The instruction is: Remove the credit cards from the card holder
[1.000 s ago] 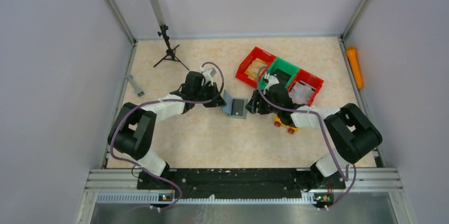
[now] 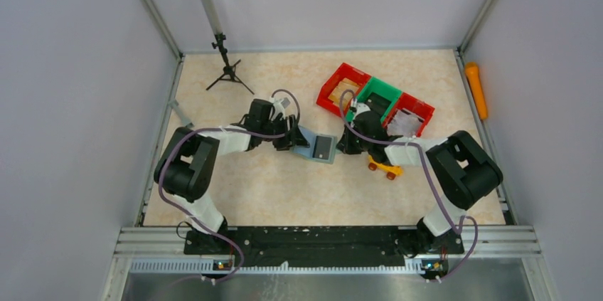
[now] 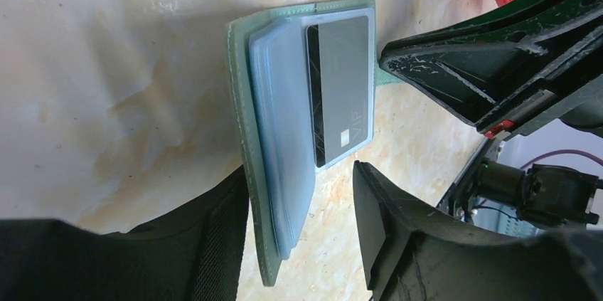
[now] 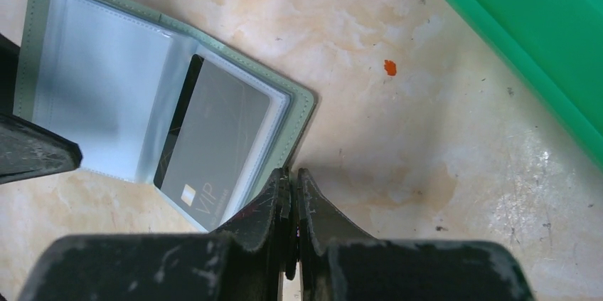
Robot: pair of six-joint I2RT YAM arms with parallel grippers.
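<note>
The card holder (image 2: 316,147), pale green with clear sleeves, lies spread on the table with its left cover (image 3: 249,130) raised at a slant. In its right-hand sleeve sits a grey VIP card (image 4: 218,137) with a black stripe. My left gripper is open around the raised cover, which stands close to its left finger (image 3: 231,223). At the holder's right edge my right gripper is shut on the green strap (image 3: 386,77). Most of the strap is hidden by the fingers.
Behind the right arm stand red bins (image 2: 343,90) and a green bin (image 2: 377,90). A yellow toy car (image 2: 385,167) sits under that arm. A tripod (image 2: 229,77) occupies the back left, and the table's front middle (image 2: 306,198) is bare.
My left gripper has opened from its grip on the cover, which leans further open to the left. My right gripper has moved onto the strap and shut.
</note>
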